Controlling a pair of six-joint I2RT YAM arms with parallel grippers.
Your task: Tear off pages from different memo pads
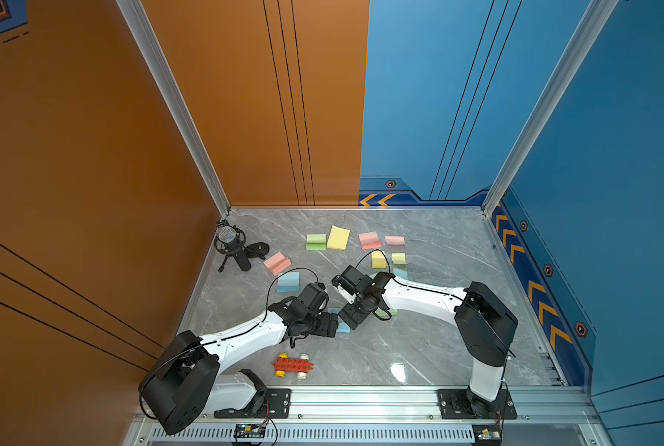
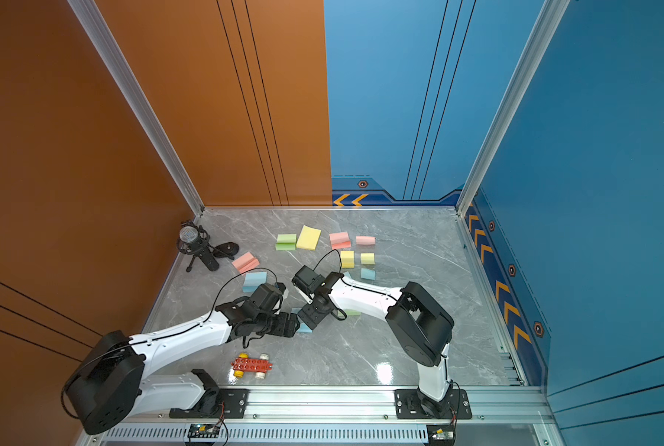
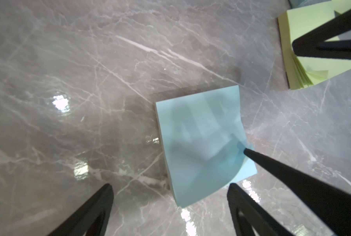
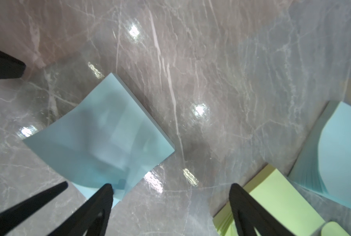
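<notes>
A light blue memo pad [image 3: 199, 129] lies on the grey marbled table between my two grippers, its top sheet curled up along one side. My left gripper stands open low over it, nothing held between its fingers. From the other side my right gripper also hangs open; in the left wrist view, one of its fingers [image 3: 301, 184] reaches to the lifted sheet's edge. Whether it touches the paper I cannot tell. In the right wrist view the same blue pad [image 4: 108, 129] shows at left, and a left-gripper finger [image 4: 30, 206] crosses near the curl.
A yellow-green pad [image 4: 285, 200] and another blue pad [image 4: 340, 153] lie close on the right. Farther back are a blue pad [image 1: 288, 281], a coral pad [image 1: 277, 262], a green pad [image 1: 316, 242] and a yellow sheet [image 1: 338, 238]. A red toy [image 1: 293, 365] sits in front.
</notes>
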